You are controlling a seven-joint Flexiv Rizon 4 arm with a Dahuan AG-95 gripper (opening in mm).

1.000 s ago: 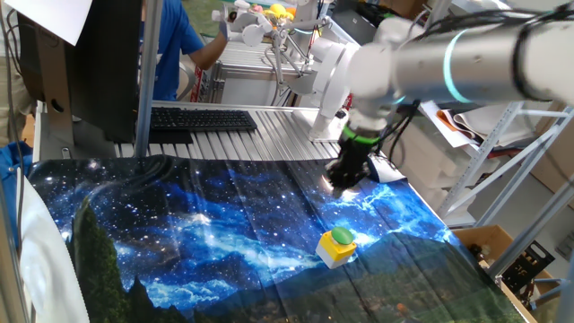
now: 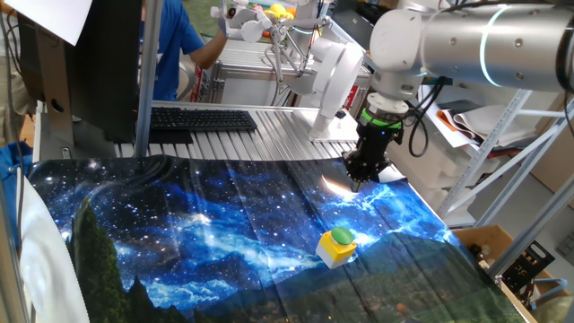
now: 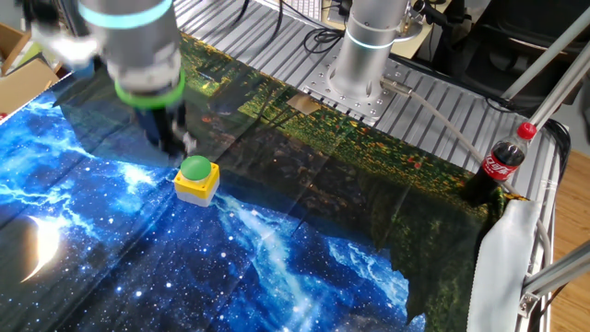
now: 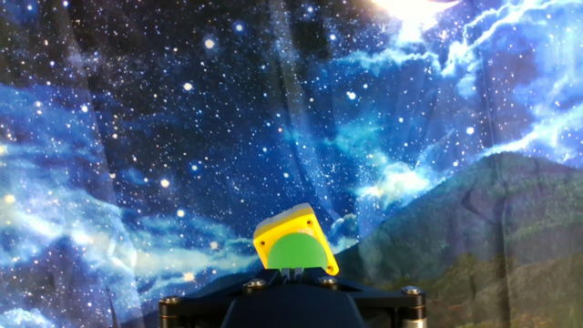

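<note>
A box-shaped push button with a yellow top, pale base and round green dome (image 2: 342, 235) sits upright on the starry cloth (image 2: 242, 229), right of its centre in exterior view 1. My gripper (image 2: 356, 187) hangs above the cloth, farther back than the button in that view and apart from it. In exterior view 2 the button (image 3: 196, 180) shows just beyond the blurred gripper (image 3: 177, 148). The wrist view has the green dome and yellow casing (image 4: 290, 228) behind the fingertips, which stand together with nothing visible between them. The dome's lower part is hidden by the gripper.
A cola bottle (image 3: 503, 164) stands near the cloth's far corner in exterior view 2. A keyboard (image 2: 202, 119) lies behind the cloth, near a second, white arm (image 2: 334, 85). Around the button the cloth is clear.
Over the last second my arm and gripper moved slightly to the right in exterior view 1. The button has not moved.
</note>
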